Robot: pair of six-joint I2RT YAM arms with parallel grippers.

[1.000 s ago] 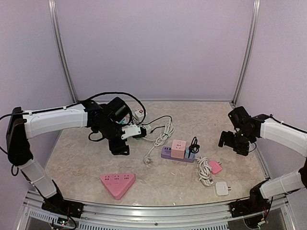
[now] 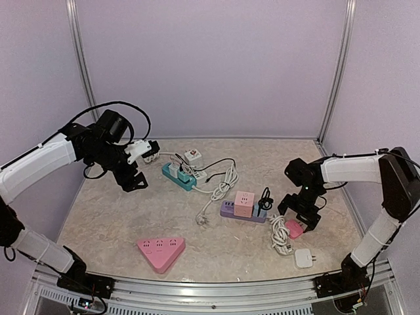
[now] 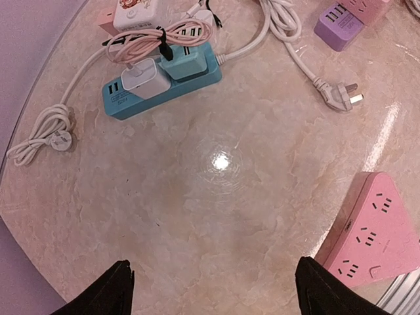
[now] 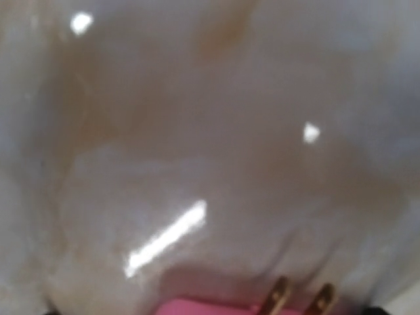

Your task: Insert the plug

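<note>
On the right of the table, my right gripper stands open, low over a small pink plug. In the right wrist view only an edge of the pink plug and its two metal prongs show at the bottom, between the barely visible fingertips. My left gripper hangs over the left part of the table. Its fingers stand apart with bare table between them. A pink triangular socket block lies near the front edge, at lower right in the left wrist view.
A white plug and a coiled white cable lie close beside the pink plug. A purple strip carries a pink cube mid-table. Behind are a teal strip and cables. The left front area is bare except for the pink triangular socket block.
My right gripper has moved left and toward the front, down over the pink plug. My left arm has drawn back to the left and toward the rear. The objects have not moved.
</note>
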